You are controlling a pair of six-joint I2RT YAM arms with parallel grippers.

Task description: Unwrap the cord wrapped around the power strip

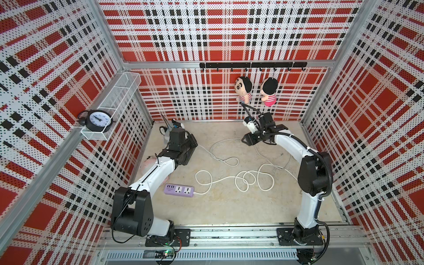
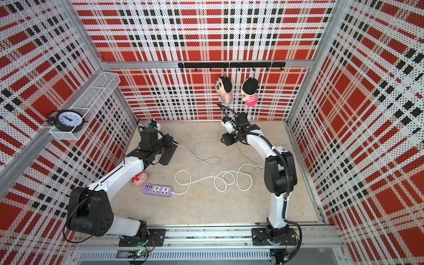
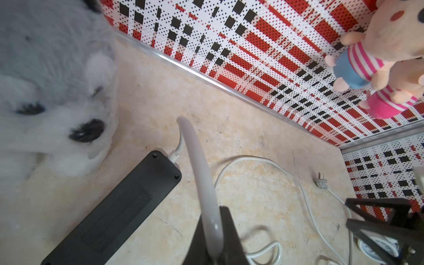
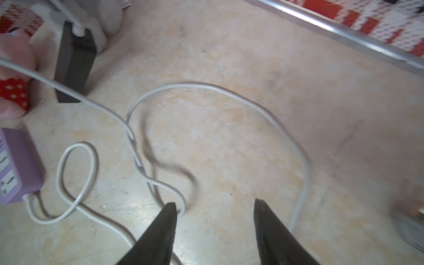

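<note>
The black power strip is at lower left in the left wrist view, its underside toward the camera. A white cord leaves its end, arches up and runs between the fingertips of my left gripper, which is shut on it. More cord curves in a wide arc across the right wrist view, with a small twisted loop at its near side. My right gripper stands open above the table; only bare surface shows between its fingers. The cord passes behind its right finger.
A purple power strip with its looped white cord lies in front. A grey plush dog and a pink toy are on the left. A plug lies at the far right. Two dolls hang at the back.
</note>
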